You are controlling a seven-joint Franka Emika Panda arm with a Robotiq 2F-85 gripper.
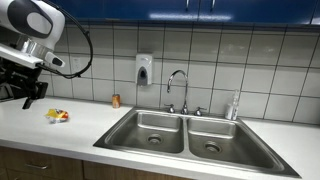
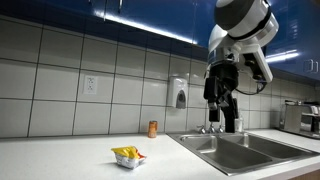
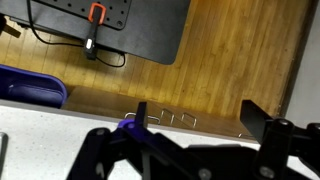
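My gripper (image 2: 222, 118) hangs in the air over the front of the counter, its two fingers pointing down and set wide apart. Nothing shows between the fingertips in the wrist view, where the gripper looks down past the counter's front edge to the floor. A yellow and red packet with silvery parts (image 2: 128, 156) lies on the white counter, apart from the gripper. Against the tiled wall stands an orange-brown can (image 1: 116, 101). Neither the packet nor the can can be made out in the wrist view.
A double steel sink (image 1: 190, 137) with a tall faucet (image 1: 178, 84) fills the counter's middle. Behind it are a wall dispenser (image 1: 144, 69) and a clear bottle (image 1: 232, 106). Below the wrist lie a wooden floor (image 3: 210, 72), a blue bin (image 3: 30, 86) and a dark platform (image 3: 150, 22).
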